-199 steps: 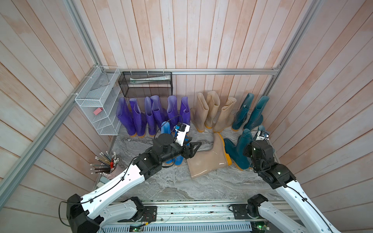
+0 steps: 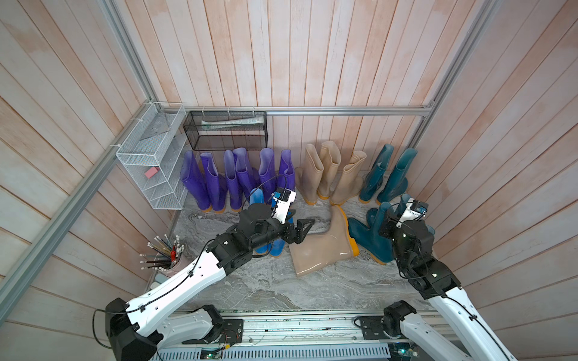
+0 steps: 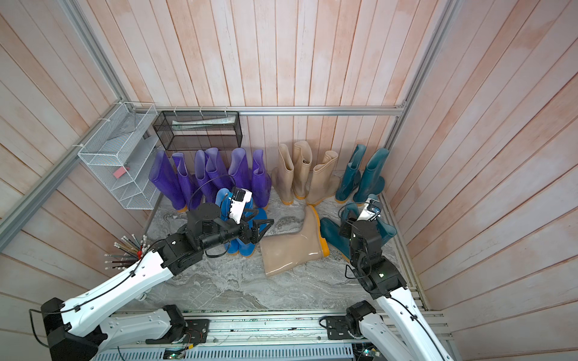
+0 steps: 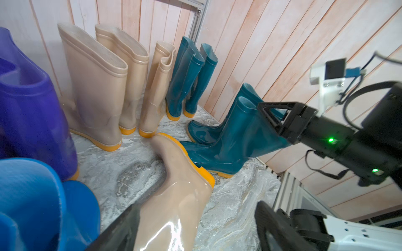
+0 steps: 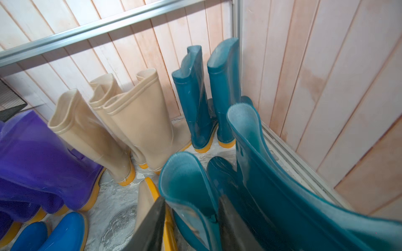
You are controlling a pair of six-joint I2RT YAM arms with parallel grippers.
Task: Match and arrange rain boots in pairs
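My left gripper [image 2: 307, 225] is open over the shaft of a beige boot [image 2: 322, 248] lying on its side, its yellow sole facing right. In the left wrist view the fingers [image 4: 276, 226] are wide apart around the boot's blurred lower part. On the right, my part-open right gripper is at the top of a standing teal boot [image 5: 183, 177]; the rim appears between its fingers, but contact cannot be told. Another teal boot [image 5: 268, 184] stands right of it. At the back, several beige boots [image 2: 330, 162] and two teal boots [image 2: 395, 174] stand upright.
Several purple boots [image 2: 210, 180] line the back left. Blue boots [image 3: 243, 243] stand partly hidden behind my left arm. White wire shelves [image 2: 150, 156], a black wire basket [image 2: 225, 129] and a pot of rods [image 2: 174, 258] are at the left. The front marble surface [image 2: 253, 288] is clear.
My right gripper has shifted slightly to the right, and more of the teal boots shows beside it. The left gripper has moved a little to the right. The beige boot lies almost the same.
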